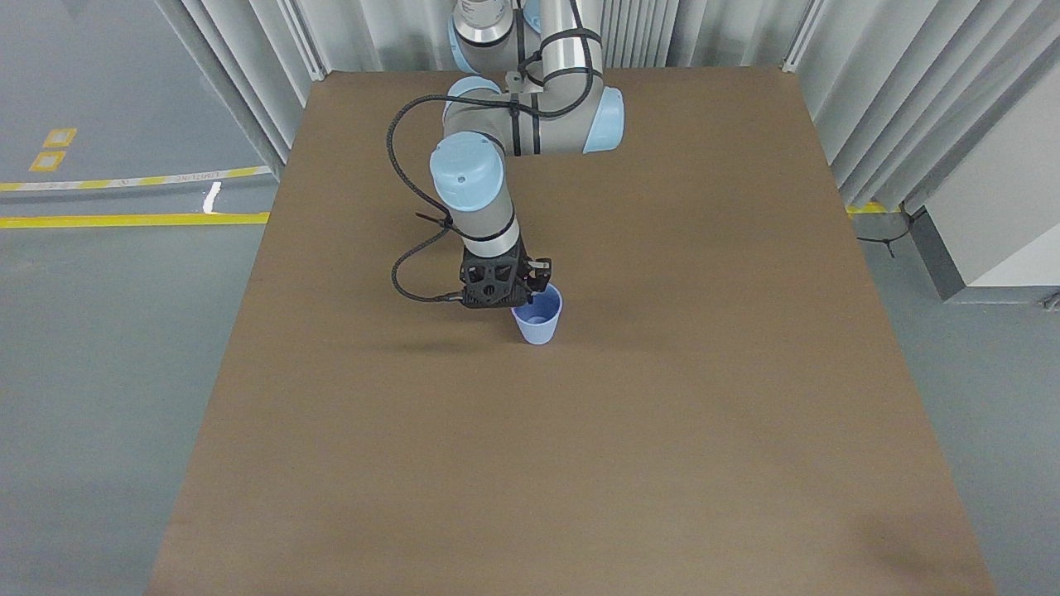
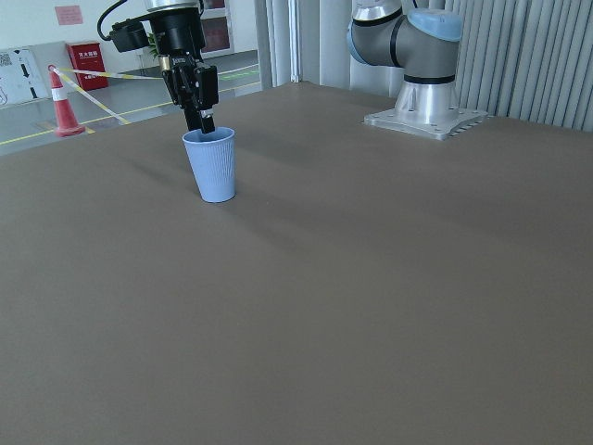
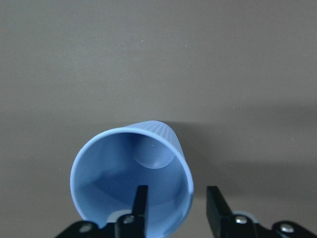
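A light blue ribbed cup (image 1: 537,328) stands on the brown table, also visible in the left view (image 2: 212,176). My black gripper (image 2: 202,116) points down at its rim. In the wrist view the gripper is open, its fingertips either side of the near-right wall of the cup (image 3: 184,168), one over the cup's inside and the other just outside. Whether either finger touches the cup is unclear. In the front view the fingertips are hidden behind the wrist housing.
The brown table (image 1: 566,467) is mostly bare, with wide free room around the cup. A grey robot base (image 2: 428,119) stands on the table near the curtains at the back.
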